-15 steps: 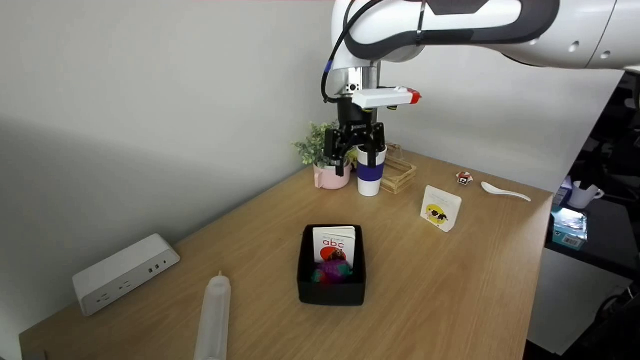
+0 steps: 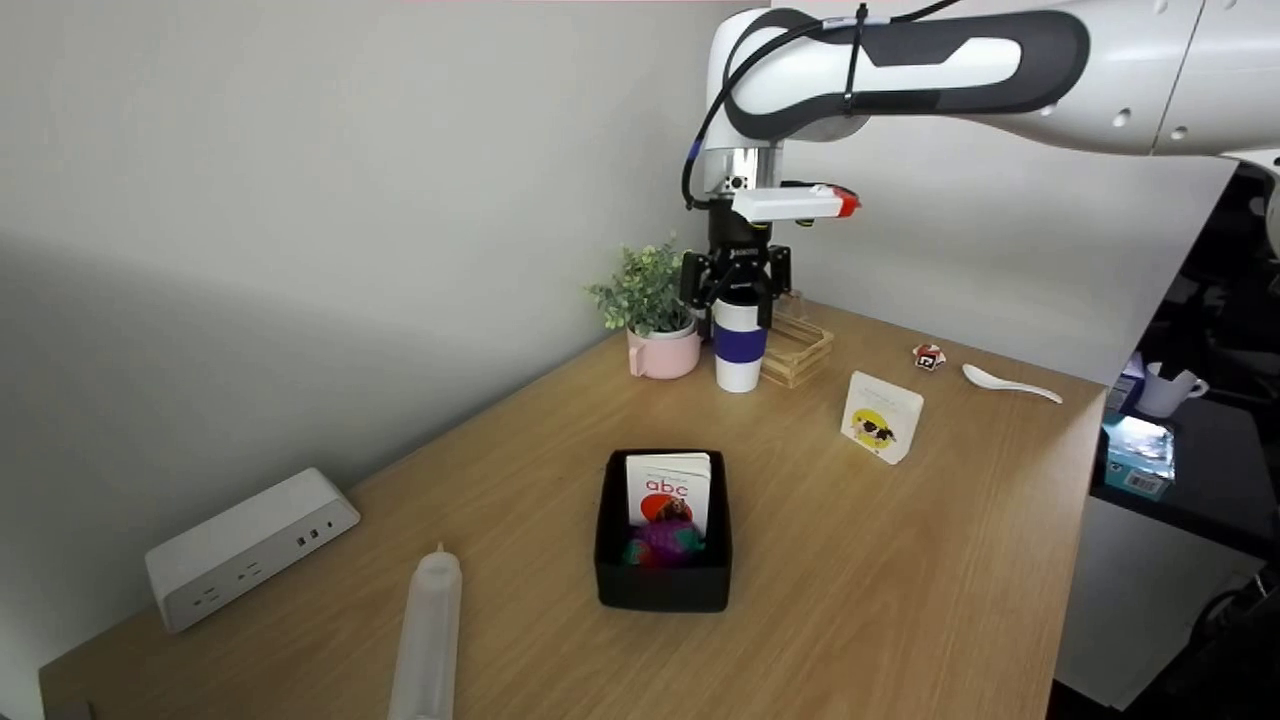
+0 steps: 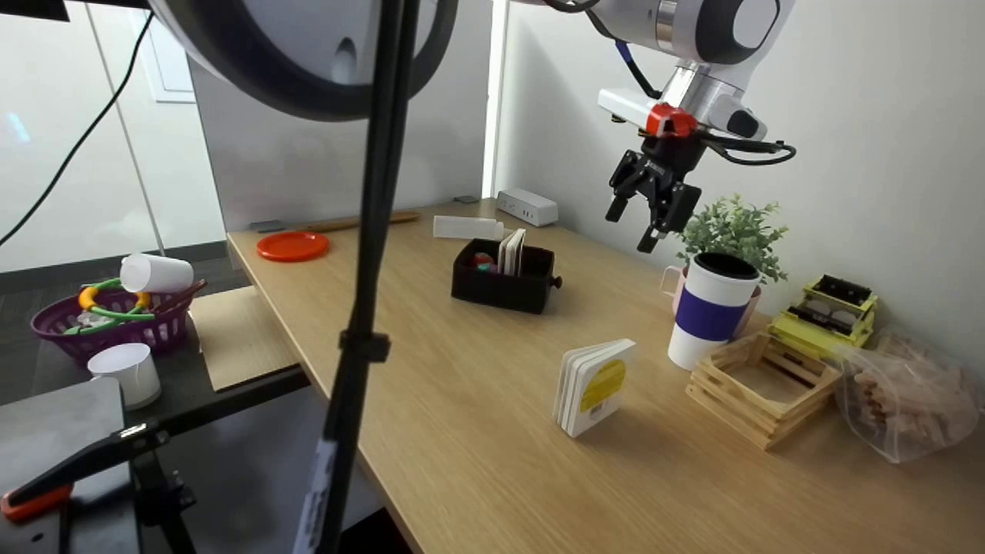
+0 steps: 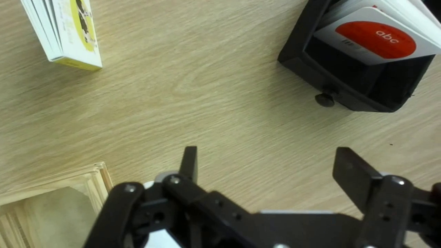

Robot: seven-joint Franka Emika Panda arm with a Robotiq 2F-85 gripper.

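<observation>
My gripper is open, its two dark fingers wide apart with only bare table visible between them. In the second exterior view the gripper [image 3: 629, 221] hangs above the table, by the white cup with a purple band [image 3: 709, 318] and the potted plant [image 3: 734, 231]. A black bin [image 2: 662, 588] holds a small board book marked abc [image 2: 672, 486] and a purple toy [image 2: 669, 540]. Another board book with a cow on yellow [image 2: 882, 418] stands upright on the table.
An empty wooden crate [image 3: 766, 392] sits beside the cup, with a yellow crate [image 3: 822, 318] and a bag [image 3: 909, 397] behind. A clear bottle [image 2: 426, 630], power strip [image 2: 252, 546] and spoon [image 2: 1008, 383] lie around. The table's middle is mostly clear.
My gripper has shifted right in the first exterior view, still open. The objects on the table have not moved.
</observation>
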